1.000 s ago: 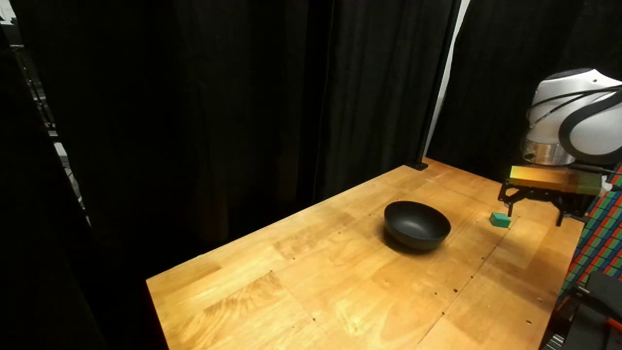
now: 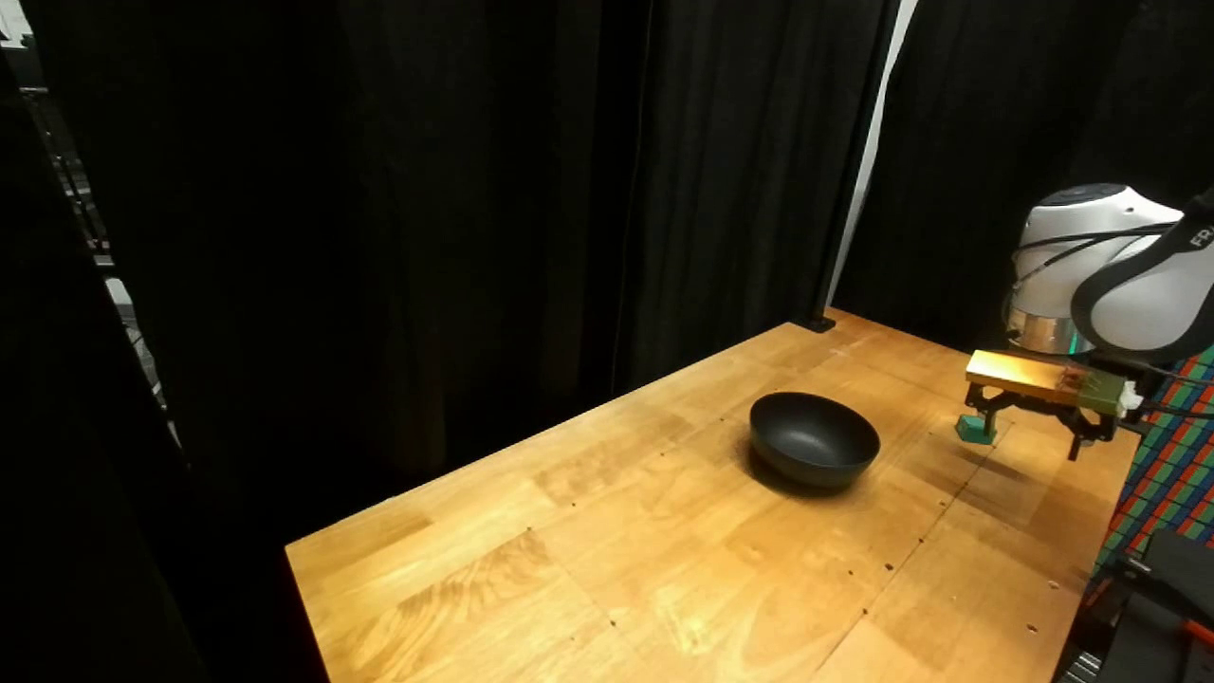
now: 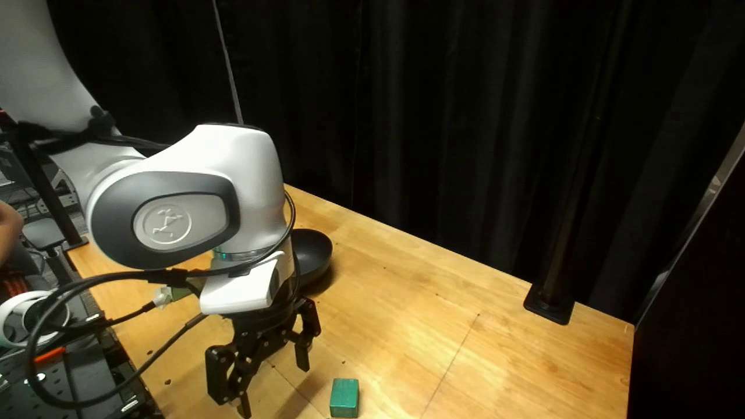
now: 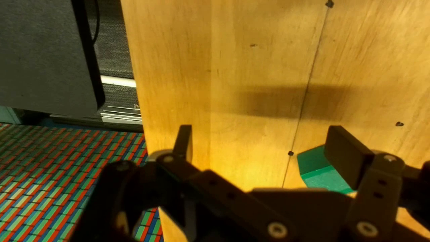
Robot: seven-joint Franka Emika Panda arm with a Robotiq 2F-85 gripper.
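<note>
A small green block (image 3: pixel 344 398) lies on the wooden table. Above the tabletop hangs my gripper (image 2: pixel 1032 444), wide open with nothing between its fingers. In the wrist view the green block (image 4: pixel 324 172) shows at lower right, partly hidden behind the right finger (image 4: pixel 347 156); it is off to that side rather than midway between the fingers. In exterior view 2 the gripper (image 3: pixel 269 384) stands left of the block, clear of it. A black bowl (image 2: pixel 815 442) sits upright on the table, and no contents show in it.
The wooden table (image 2: pixel 683 546) is bare around the bowl. Its near edge by the robot drops to a striped floor (image 4: pixel 60 173), with dark equipment (image 4: pixel 44 60) beside it. A black post foot (image 3: pixel 549 305) stands at a table corner.
My gripper has come down and shifted left in exterior view 1, bringing one finger in front of the green block. The block and the bowl have stayed put.
</note>
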